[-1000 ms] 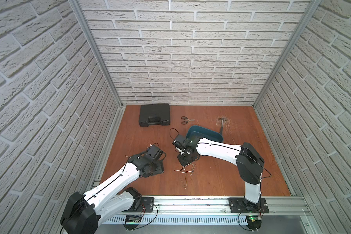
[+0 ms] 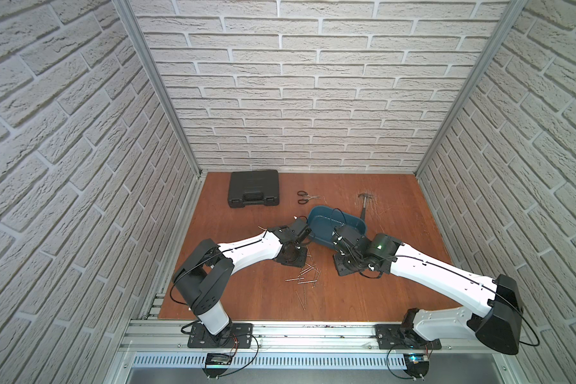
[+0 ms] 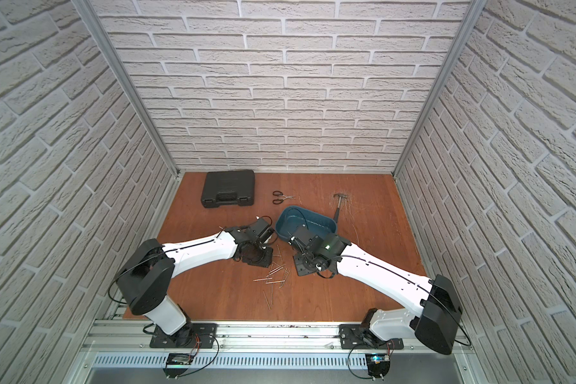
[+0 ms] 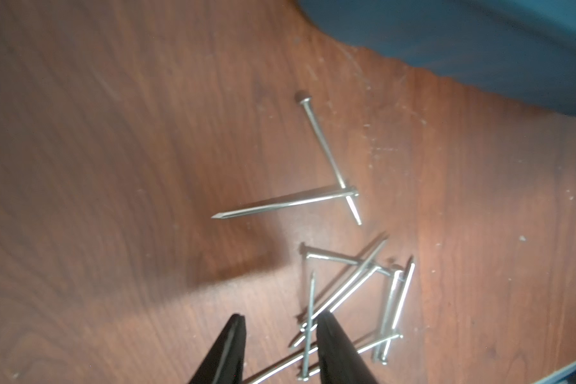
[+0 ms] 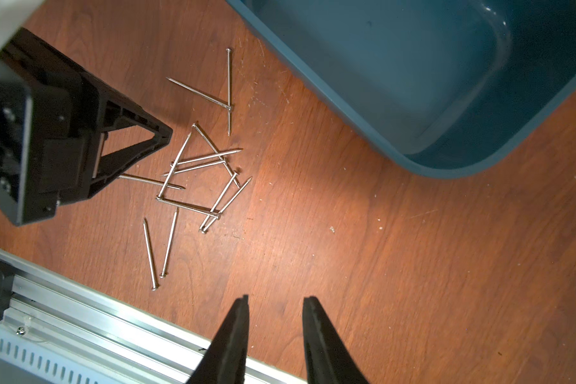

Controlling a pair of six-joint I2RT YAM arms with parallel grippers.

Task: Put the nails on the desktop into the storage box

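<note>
Several silver nails lie loose on the wooden desktop. In the left wrist view, two crossed nails lie above a tangled heap of nails. My left gripper points down over the heap's near side, fingers apart. From the right wrist camera it appears beside the heap. Two separate nails lie toward the desk's front edge. My right gripper is right of the nails; a narrow gap shows between its fingers, and I see no nail there. The blue storage box stands behind; its visible floor holds no nails.
A black case stands at the back left, scissors lie at the back middle, and a hammer is behind the box. The desktop at the front right is clear.
My left gripper has moved right to the nails. My right gripper has moved right, away from them, and the heap is less covered by it. The box has not visibly moved.
</note>
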